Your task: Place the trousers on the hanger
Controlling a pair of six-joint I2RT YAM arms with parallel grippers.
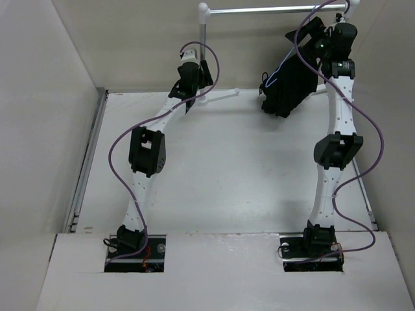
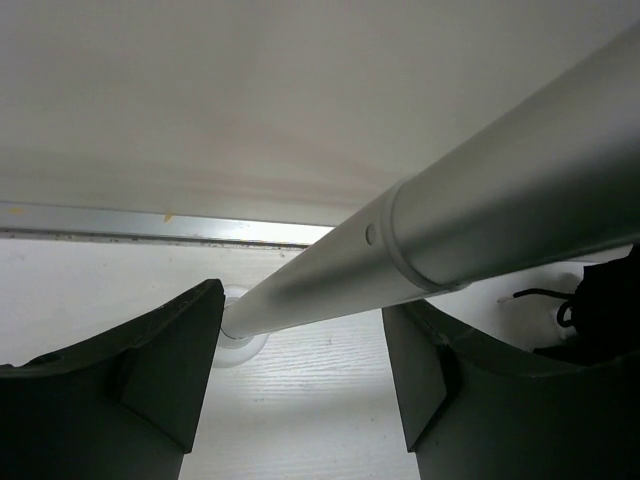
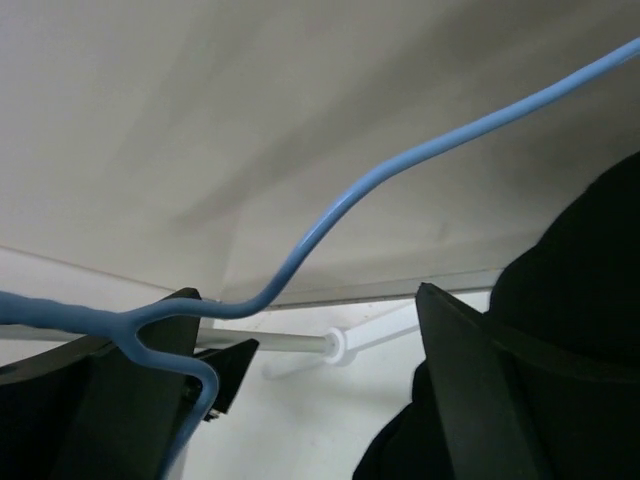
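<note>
In the top view the black trousers (image 1: 290, 87) hang slanted on the blue hanger (image 1: 280, 65) below the rail's right half. The right gripper (image 1: 305, 32) is beside the hanger's upper part; its fingers stand open. In the right wrist view the blue hanger (image 3: 345, 202) runs across in front of one finger, with nothing gripped. Black cloth of the trousers (image 3: 585, 250) lies behind the other finger. Whether the hook sits on the rail is hidden. My left gripper is open at the rack's left post, with the grey post (image 2: 470, 215) crossing the view above its fingers.
The white rail (image 1: 269, 10) spans the top between two posts, close to the back wall. A white foot (image 1: 222, 95) reaches out from the left post. Free of objects is the white table (image 1: 227, 172) between the arms. A purple cable (image 1: 371, 120) loops along the right arm.
</note>
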